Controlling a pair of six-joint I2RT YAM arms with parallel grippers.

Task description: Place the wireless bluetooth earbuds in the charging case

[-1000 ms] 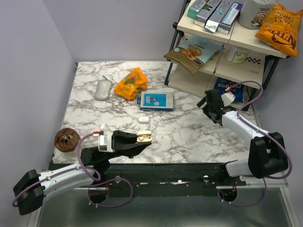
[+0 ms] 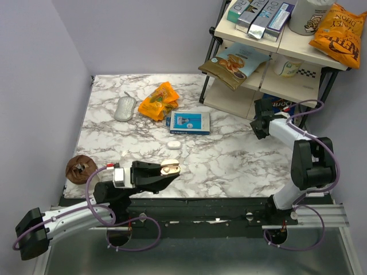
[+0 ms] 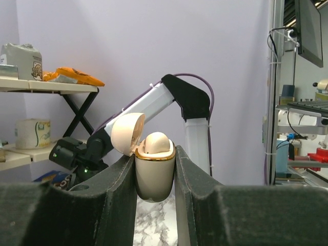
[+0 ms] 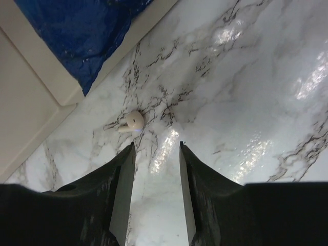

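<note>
Held between the fingers of my left gripper is the cream charging case (image 3: 155, 180) with a gold rim. Its lid (image 3: 127, 134) stands open, and a rounded cream piece like an earbud (image 3: 157, 143) sits in its top. The top view shows this case (image 2: 170, 167) over the table's front left area. A loose cream earbud (image 4: 135, 120) lies on the marble, stem pointing left in the right wrist view. My right gripper is part open above the table, its fingertips apart from that earbud, with nothing between them.
The shelf's low board (image 4: 64, 97) and a blue bag (image 4: 89, 38) are close to the loose earbud. On the table are a small white oval object (image 2: 174, 145), a blue box (image 2: 190, 123) and an orange bag (image 2: 159, 102). Bare marble spreads across the middle.
My right arm has swung toward the back and its gripper has shifted slightly near the shelf's foot. The left gripper, carrying the case, has turned slightly and shifted a little.
</note>
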